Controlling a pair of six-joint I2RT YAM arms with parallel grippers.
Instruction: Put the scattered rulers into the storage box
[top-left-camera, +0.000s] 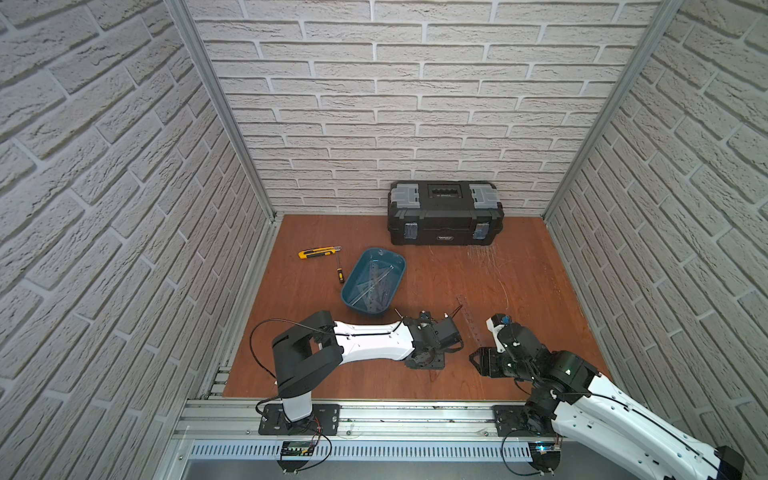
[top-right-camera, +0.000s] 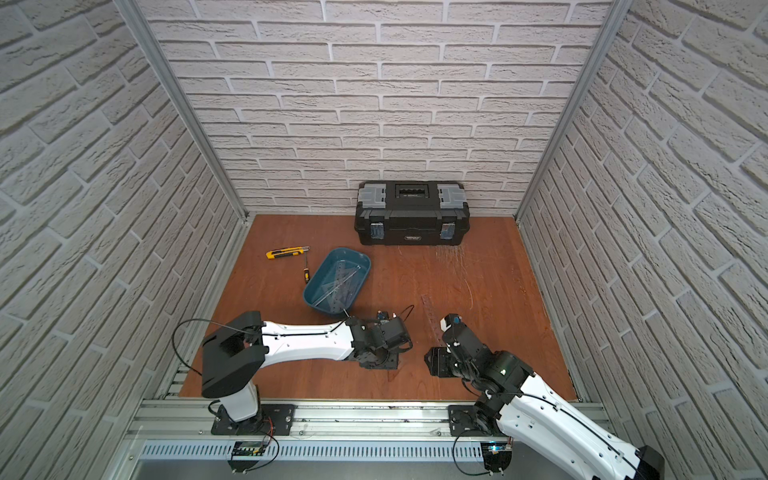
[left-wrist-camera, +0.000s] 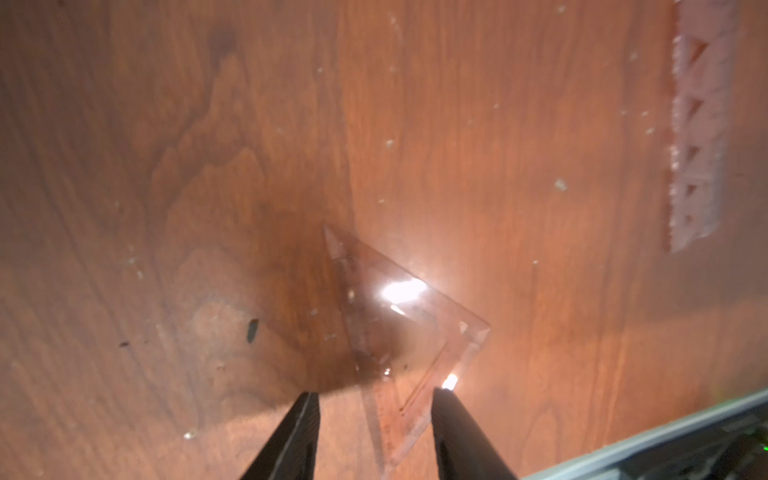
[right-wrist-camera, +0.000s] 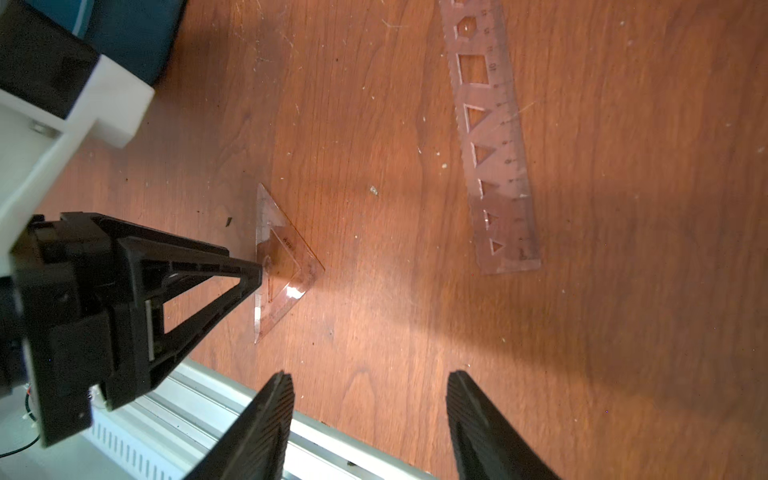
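Observation:
A clear triangle ruler (left-wrist-camera: 374, 356) lies flat on the table below my left gripper. The fingers of that gripper are part open, with a gap above the triangle's lower part and nothing held. In the right wrist view the left fingers (right-wrist-camera: 240, 272) reach over the edge of the same triangle ruler (right-wrist-camera: 292, 268). A clear straight ruler (right-wrist-camera: 496, 152) lies flat to the right of the triangle. My right gripper hangs open and empty over the table near the front edge. The blue-green storage box (top-left-camera: 346, 296) holds several clear rulers (top-left-camera: 374, 286).
A black toolbox (top-left-camera: 445, 214) stands against the back wall. Left of the box lie a yellow utility knife (top-left-camera: 318, 252) and a small screwdriver (top-left-camera: 340, 273). A metal rail (right-wrist-camera: 336, 440) borders the table's front. Bare table stretches right of the straight ruler.

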